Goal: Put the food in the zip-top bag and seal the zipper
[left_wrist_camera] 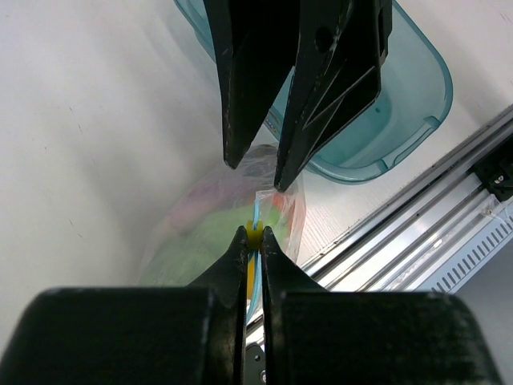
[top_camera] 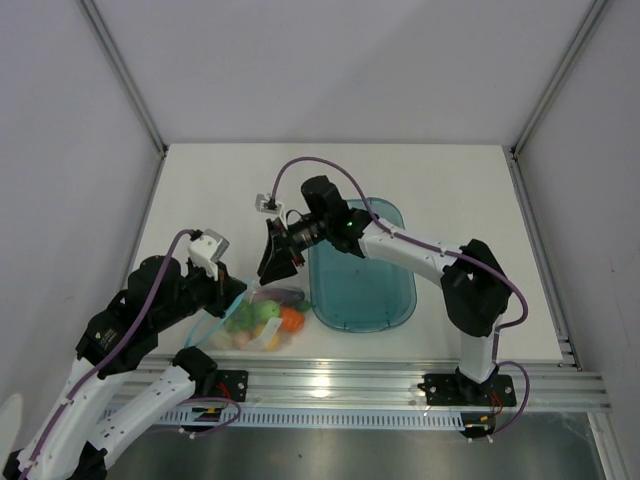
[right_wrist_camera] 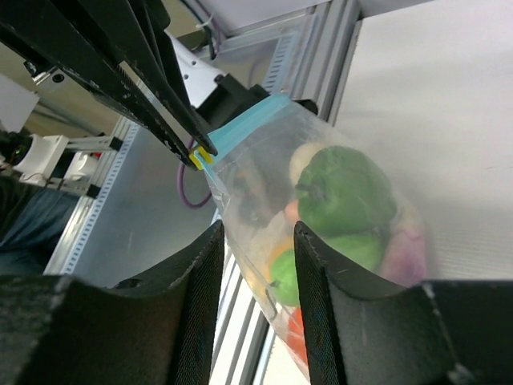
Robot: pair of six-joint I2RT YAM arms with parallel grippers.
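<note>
The clear zip top bag [top_camera: 265,318] lies near the table's front edge with coloured food inside, including a green pepper [right_wrist_camera: 345,191] and an orange piece [top_camera: 291,319]. A blue zipper strip [right_wrist_camera: 248,126] runs along its mouth. My left gripper is shut at one end of this strip, with a small yellow piece [right_wrist_camera: 200,157], apparently the slider, between its fingertips. Just beyond it, my right gripper is part open, its two fingertips apart above the bag's edge. In the right wrist view, nothing is visibly clamped between the right fingers.
An empty teal bin [top_camera: 362,290] stands right of the bag, beneath the right arm. Metal rails [top_camera: 320,380] border the table's front. Open white tabletop [top_camera: 215,190] lies at the back left and the right.
</note>
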